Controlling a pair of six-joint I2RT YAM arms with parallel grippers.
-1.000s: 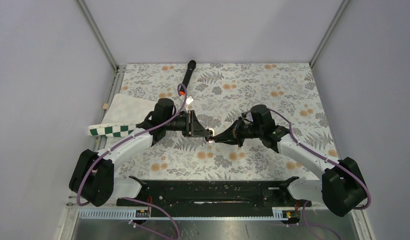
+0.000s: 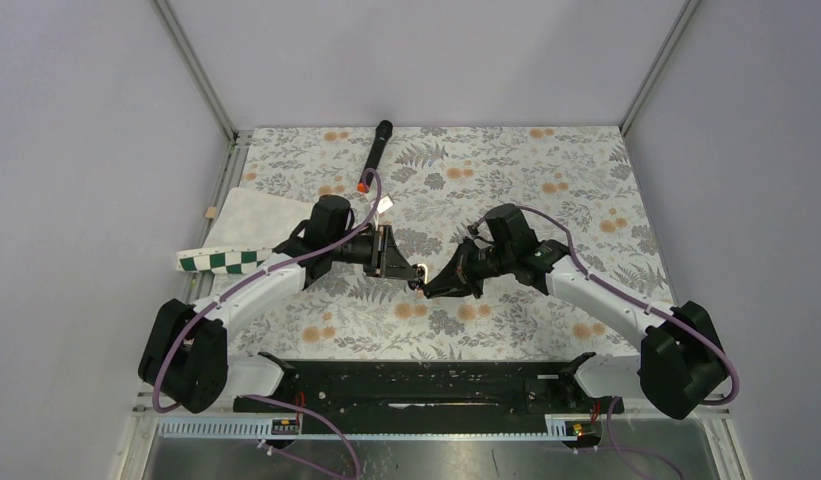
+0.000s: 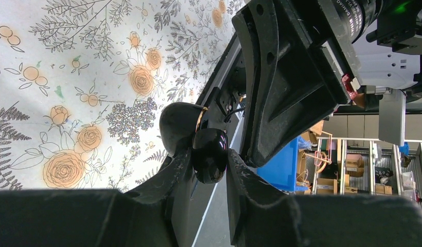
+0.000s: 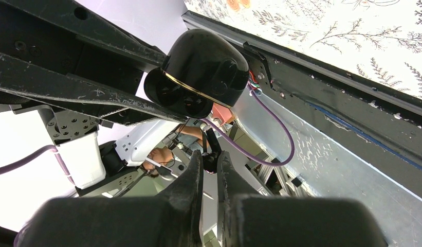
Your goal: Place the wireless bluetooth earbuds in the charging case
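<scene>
The glossy black charging case (image 3: 209, 152), gold-rimmed with its lid open, is in my left gripper (image 2: 404, 271), shut on it. In the right wrist view the case (image 4: 208, 67) shows its dark cavities. My right gripper (image 2: 429, 292) is at the case's lower right in the top view, shut on a small dark earbud (image 4: 211, 162) that is below the case's opening in the right wrist view. Whether anything sits inside the case I cannot tell.
A black microphone (image 2: 376, 150) lies at the back of the floral table (image 2: 526, 170). A white pad (image 2: 251, 215) and a green-and-white checked strip (image 2: 216, 260) are at the left. The back right of the table is clear.
My right arm has shifted up and left in the top view since about a second ago. The left arm is nearly still.
</scene>
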